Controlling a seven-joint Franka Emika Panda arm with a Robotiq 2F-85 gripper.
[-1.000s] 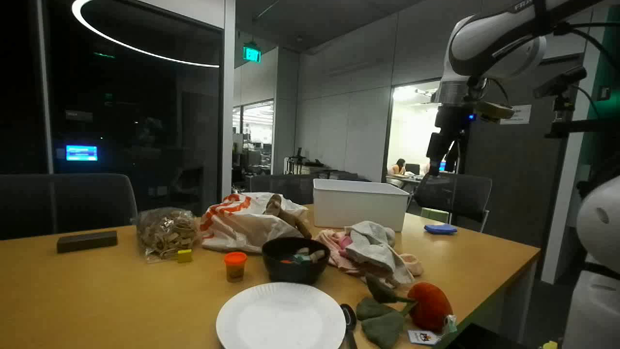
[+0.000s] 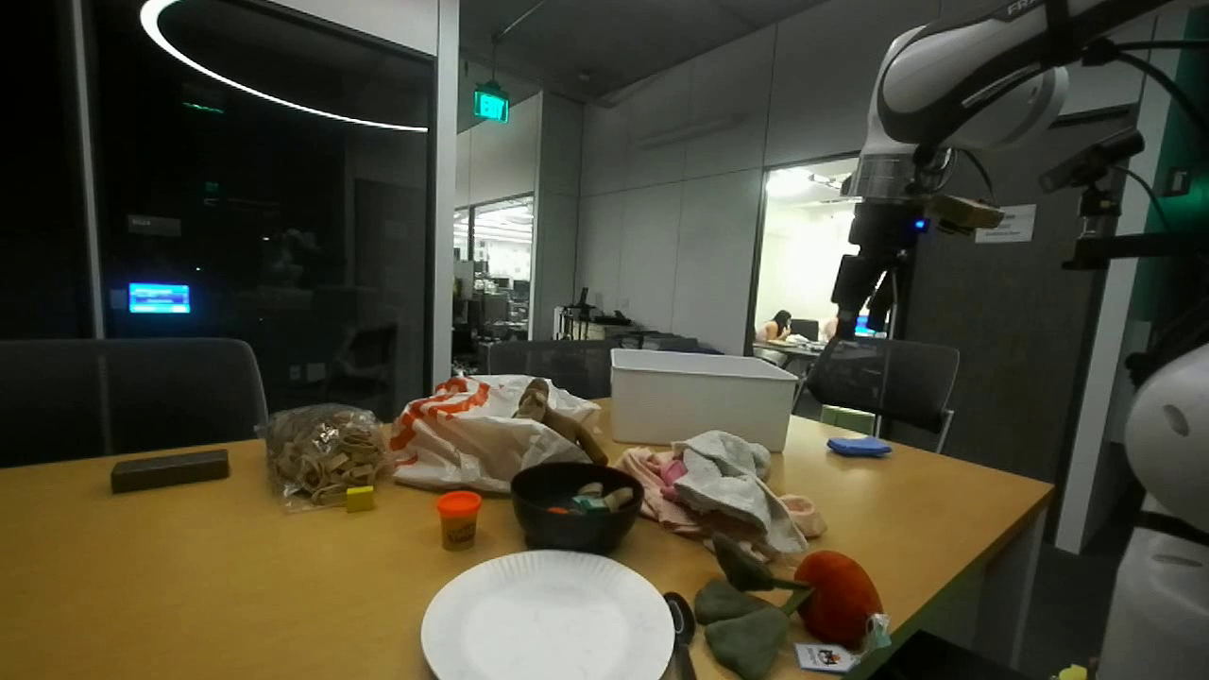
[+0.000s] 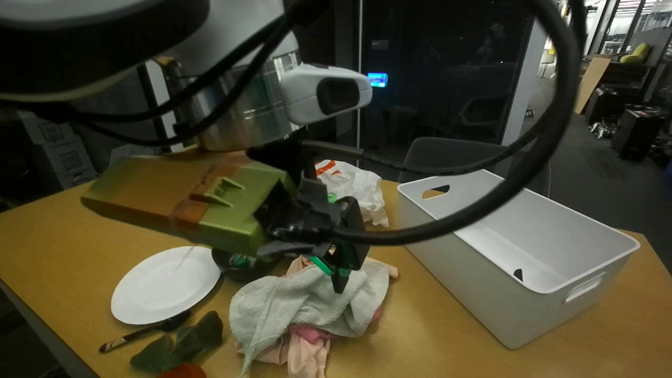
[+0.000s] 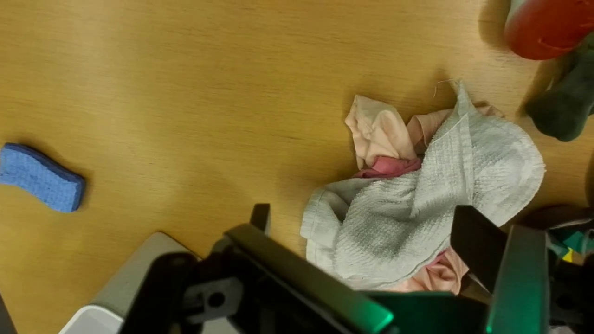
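Observation:
My gripper is open and empty, its fingers spread wide in the wrist view. It hangs well above the table, as exterior view 1 shows the gripper (image 2: 863,329) high over the right side. A crumpled pale grey towel (image 4: 412,214) lies beneath it, on top of a pink cloth (image 4: 378,131). Beside the cloths stands a white bin (image 3: 466,277), which looks empty where its inside shows. A blue sponge (image 4: 41,178) lies by itself on bare table. The black bowl (image 2: 575,516) holds several small objects.
A white plate (image 2: 546,618), a black spoon (image 2: 680,623) and a red plush with green leaves (image 2: 839,595) occupy the near side. An orange-lidded tub (image 2: 459,521), a plastic bag (image 2: 487,431) and a bag of tan pieces (image 2: 329,453) stand further left. Bare table surrounds the sponge.

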